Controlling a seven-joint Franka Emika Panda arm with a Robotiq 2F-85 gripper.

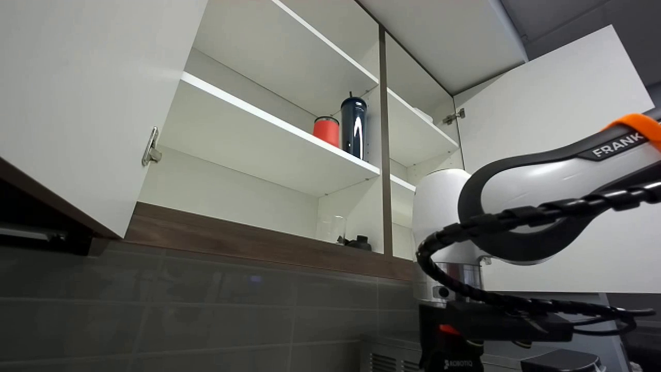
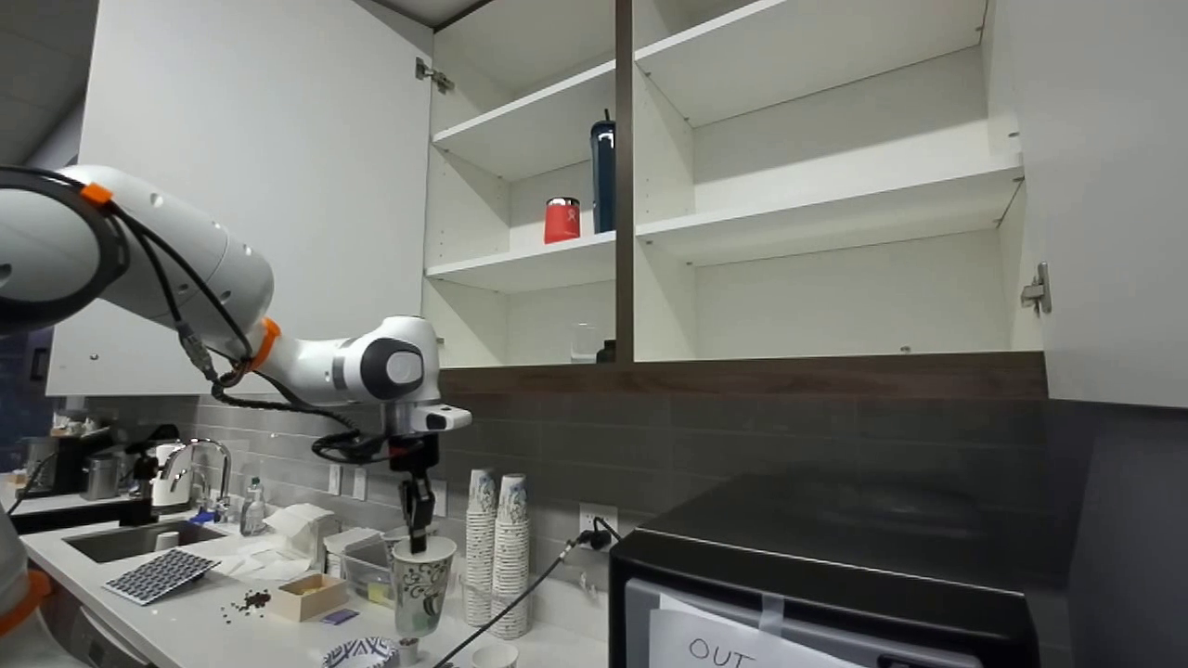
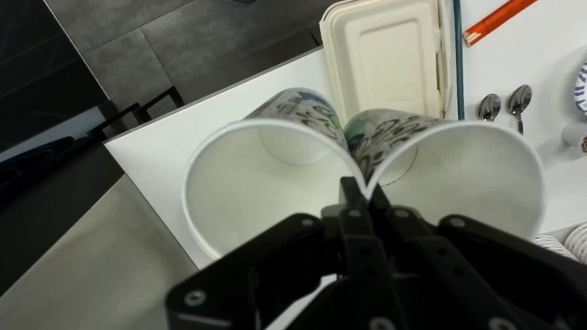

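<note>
Two patterned paper cups, a left cup (image 3: 264,181) and a right cup (image 3: 467,170), hang mouth-up side by side in the wrist view. My gripper is shut on their rims where these meet, its fingers hiding that spot. In exterior view 2 the gripper (image 2: 418,540) points down over the counter, at the rim of a patterned cup (image 2: 420,596); a second held cup cannot be made out clearly there. Exterior view 1 shows only the gripper's upper body at the bottom edge, its fingers out of frame.
A red tumbler (image 2: 562,221) and a dark blue tumbler (image 2: 603,178) stand on a shelf of the open cabinet (image 2: 523,267). Cup stacks (image 2: 511,557) rise behind the held cup. A cream takeout box (image 3: 399,60) and spoons (image 3: 519,101) lie on the counter.
</note>
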